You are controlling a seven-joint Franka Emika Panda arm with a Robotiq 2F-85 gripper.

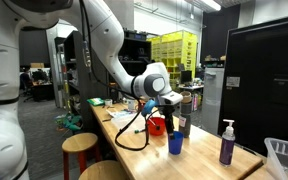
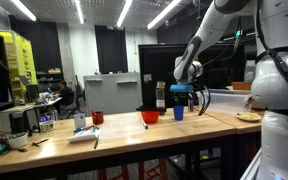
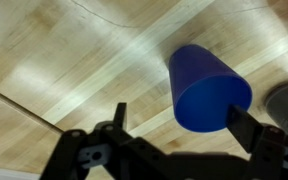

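A blue cup [image 1: 175,144] stands upright on the wooden table; exterior view 2 shows the same cup [image 2: 180,113] close to the arm. My gripper [image 1: 171,125] is just above it. From the wrist, the round mouth of the cup [image 3: 212,103] faces the camera, below and between the fingers but nearer the right one. The gripper is open with nothing held. Its right fingertip overlaps the cup's rim in this view; whether they touch cannot be made out.
Behind the cup are a red bowl [image 1: 155,127] and a dark bottle [image 1: 185,121], close to the arm. A purple pump bottle [image 1: 227,145] and a clear bin [image 1: 286,157] stand to the right. Table in front of the cup is bare.
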